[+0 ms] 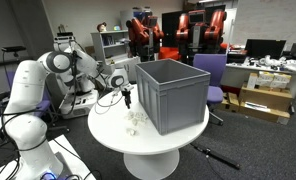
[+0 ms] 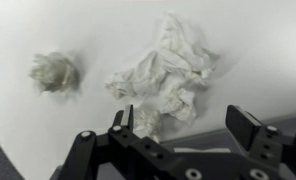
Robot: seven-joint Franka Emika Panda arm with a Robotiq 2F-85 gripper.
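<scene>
Several crumpled white papers lie on the round white table. In the wrist view a cluster of crumpled paper spreads ahead of the fingers, and one separate crumpled ball sits off to the left. A large grey bin stands upright on the table's right side. My gripper is open above the table, its black fingers wide apart at the lower edge of the wrist view. No paper shows gripped between them; the cluster lies beneath and beyond. In the exterior view the gripper hangs left of the bin.
Cardboard boxes are stacked on the floor at the back right, and a purple chair stands behind the bin. Bare table surface lies at the front and left. A dark bar rests on the floor.
</scene>
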